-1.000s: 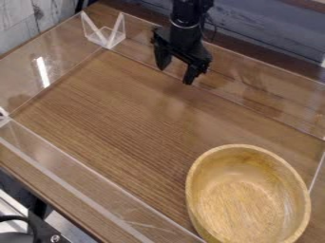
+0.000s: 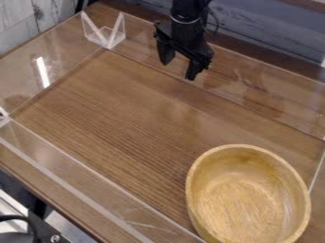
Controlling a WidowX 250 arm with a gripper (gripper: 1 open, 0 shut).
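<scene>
My black gripper point(image 2: 181, 53) is at the back of the wooden table point(image 2: 127, 123), a little right of centre, with its fingers low near the surface and apart, open. I see no object between its fingers. A large round wooden bowl point(image 2: 248, 195) rests at the front right of the table.
A clear plastic holder point(image 2: 105, 28) stands at the back left. A small pale object, partly cut off, is at the left edge. Black cable shows at the bottom left corner. The middle of the table is bare.
The gripper has shifted slightly over the last second, its fingers changing angle a little. The bowl and table are unchanged.
</scene>
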